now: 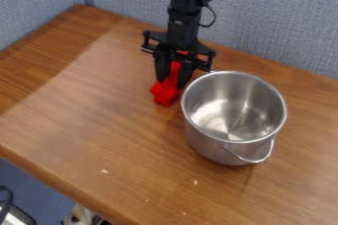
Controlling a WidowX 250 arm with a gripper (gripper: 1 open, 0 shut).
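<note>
My black gripper reaches down from the top centre, its fingers around a red object that rests on the wooden table. The fingers partly hide the red object, and I cannot tell whether they grip it. Just right of it stands a large steel pot with a wire handle, its inside empty.
The left and front of the table are clear. Grey padded walls stand behind at the back and left. Some free table lies to the right of the pot, and the table's edge runs along the lower left.
</note>
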